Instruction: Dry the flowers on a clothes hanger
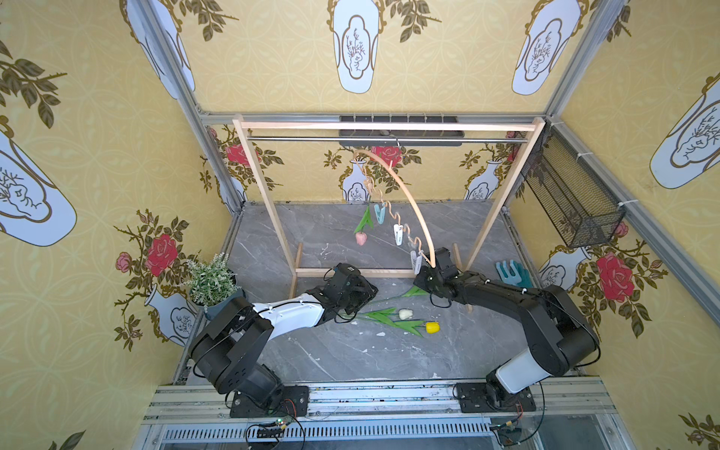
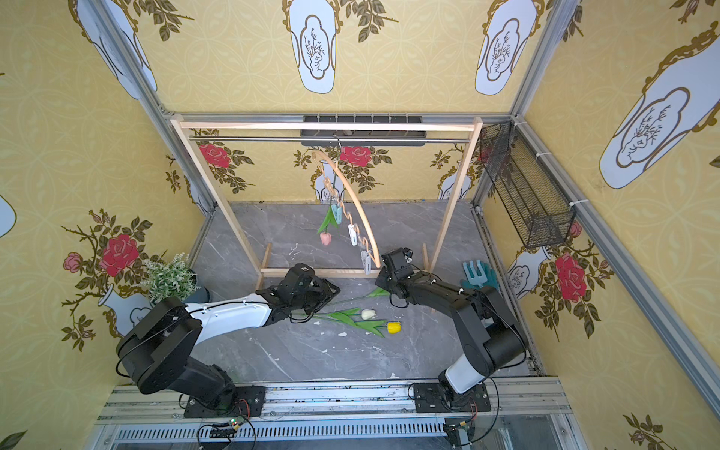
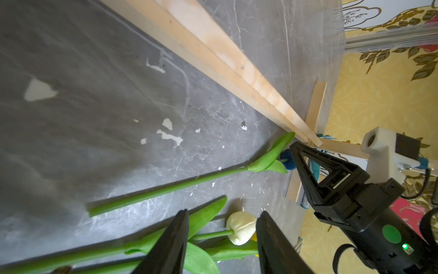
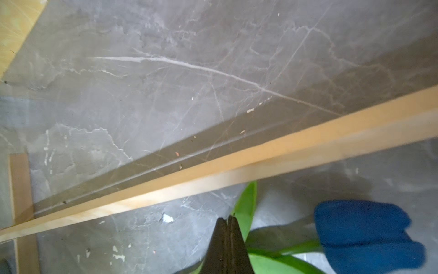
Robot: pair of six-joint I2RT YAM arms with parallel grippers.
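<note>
In the right wrist view my right gripper is shut with nothing between its fingers. A green leaf (image 4: 246, 205) of the blue tulip (image 4: 365, 235) lies outside them, behind the tips. The tulip's stem (image 3: 168, 191) rests on the grey table. My left gripper is open and empty; beyond its fingers lie the white tulip (image 3: 241, 227) and, lower in the top left view, the yellow tulip (image 1: 432, 327). A pink tulip (image 1: 360, 238) hangs head down from the wooden hanger (image 1: 411, 196), whose white clothespin (image 1: 398, 234) and grey clothespin (image 1: 416, 261) hold no flower.
The wooden rack's bottom bar (image 4: 182, 188) runs close behind the blue tulip. A potted plant (image 1: 213, 283) stands at the left, a teal fork-shaped tool (image 1: 513, 273) lies at the right, and a wire basket (image 1: 573, 191) hangs on the right wall. The table's front is clear.
</note>
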